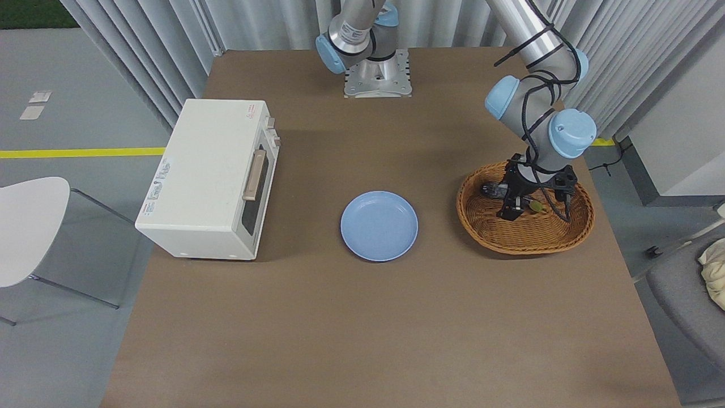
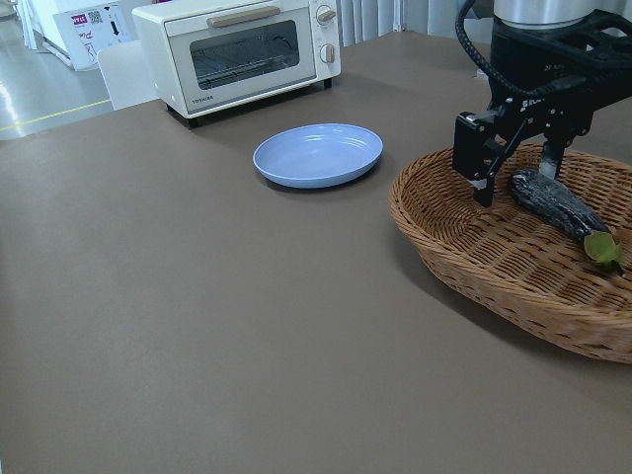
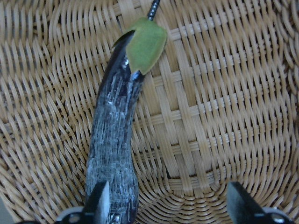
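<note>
A dark eggplant [image 2: 551,202] with a green cap lies in the oval wicker basket [image 1: 523,238] at the right of the table. My gripper is down inside the basket with its fingers open. In the wrist view one finger is over the eggplant's lower body and the other over bare weave to its right. In the front view the wrist and cables hide much of the eggplant. A blue plate [image 1: 378,225] lies empty left of the basket.
A white toaster oven [image 1: 197,177] stands at the table's left. My arm's base [image 1: 367,85] is at the back centre. The front of the table is clear.
</note>
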